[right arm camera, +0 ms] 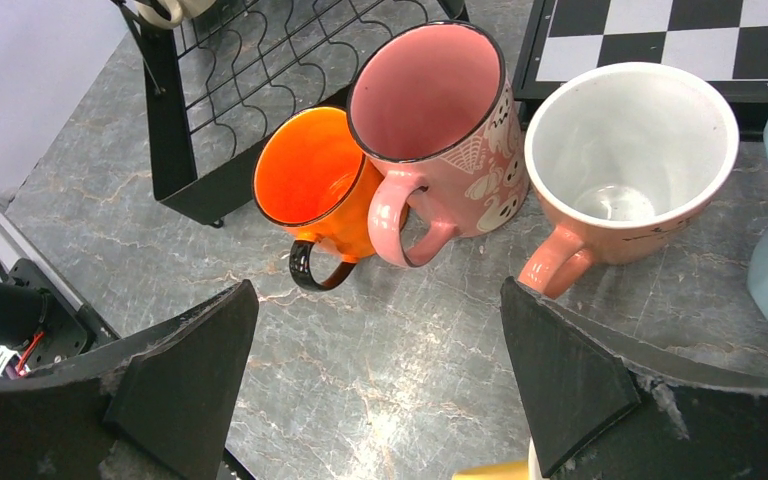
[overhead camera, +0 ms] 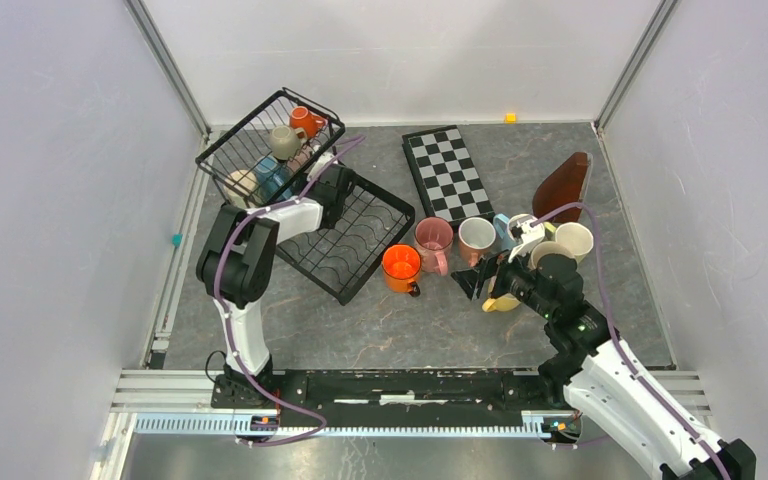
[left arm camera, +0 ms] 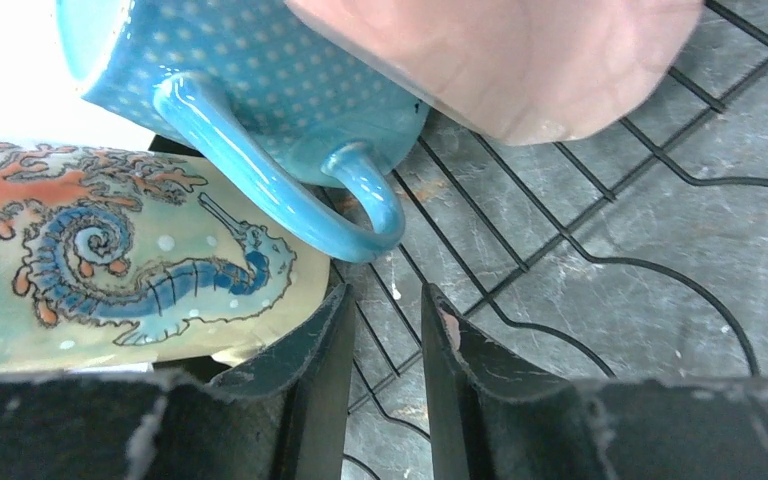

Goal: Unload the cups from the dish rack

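Observation:
The black two-tier dish rack (overhead camera: 365, 268) stands at the back left. Its upper tier holds an orange-red cup (overhead camera: 305, 121), a grey-beige cup (overhead camera: 284, 142) and others. Close up in the left wrist view are a blue dotted cup (left arm camera: 290, 90), a pink cup (left arm camera: 520, 60) and a seahorse cup (left arm camera: 130, 255). My left gripper is open just short of the blue cup's handle, with nothing between its fingers. On the table are an orange mug (right arm camera: 325, 170), a pink mug (right arm camera: 470, 170) and a white-lined mug (right arm camera: 640, 150). My right gripper stands open and empty in front of them.
A checkerboard (overhead camera: 448, 172) lies behind the mugs. A brown object (overhead camera: 562, 187) stands at the back right. More cups, including a cream one (overhead camera: 574, 240), crowd around the right gripper. Bare table lies in front of the orange mug.

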